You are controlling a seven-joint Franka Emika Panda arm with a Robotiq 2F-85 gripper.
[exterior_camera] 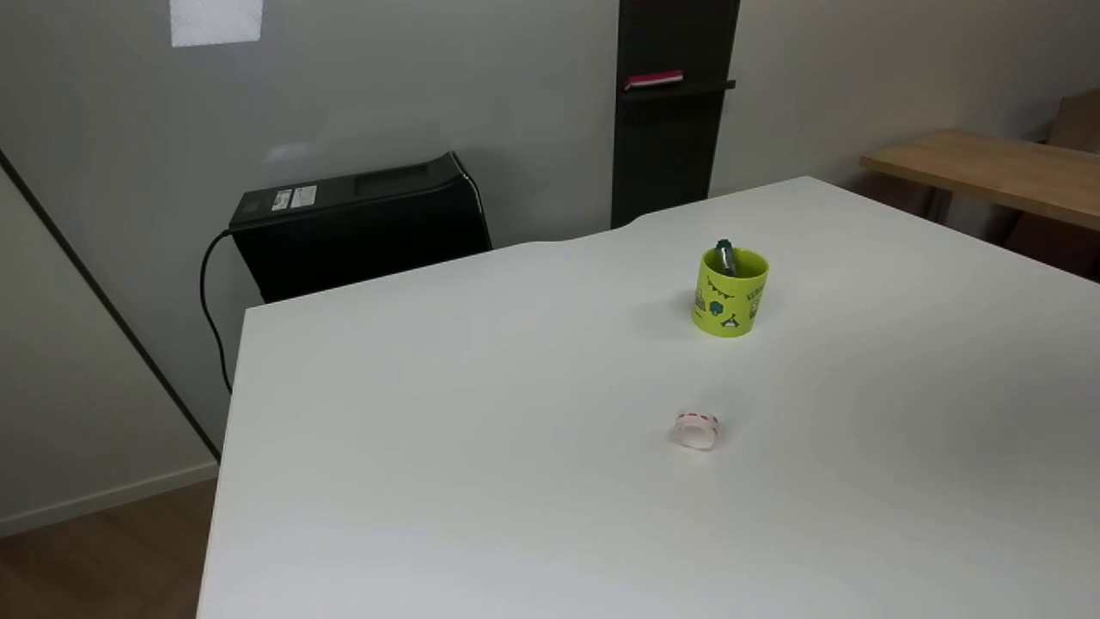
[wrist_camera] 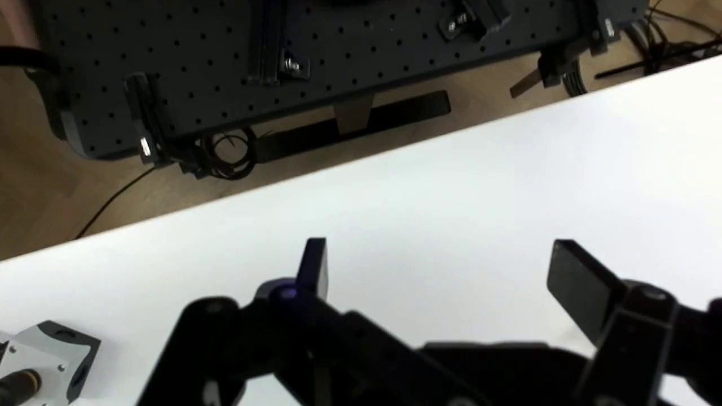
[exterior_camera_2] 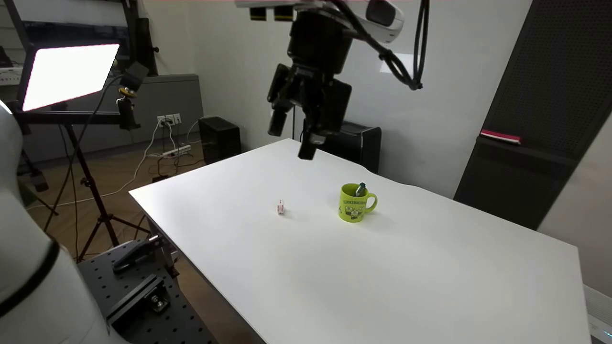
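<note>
On the white table stands an upright lime-green mug (exterior_camera_2: 351, 206) with a handle and dark printed figures. A dark-topped slim object (exterior_camera_2: 359, 189) leans inside it, its top showing above the rim. Beside the mug and apart from it lies a small white-and-red ring (exterior_camera: 697, 432), perhaps a tape roll. High above the tabletop, my gripper (exterior_camera_2: 291, 140) is open and empty. In the wrist view the fingers (wrist_camera: 583, 291) are spread wide over bare table. Neither the mug nor the ring appears in that view, and exterior view 1 shows no gripper.
The rest of the white table (exterior_camera_2: 390, 275) is clear. A black perforated plate (wrist_camera: 216, 61) with clamps runs along the robot's side, past a gap. Behind the table are a black box (exterior_camera: 361, 217) and a grey wall. A grey-and-black device (wrist_camera: 57, 362) shows at the wrist view's lower left.
</note>
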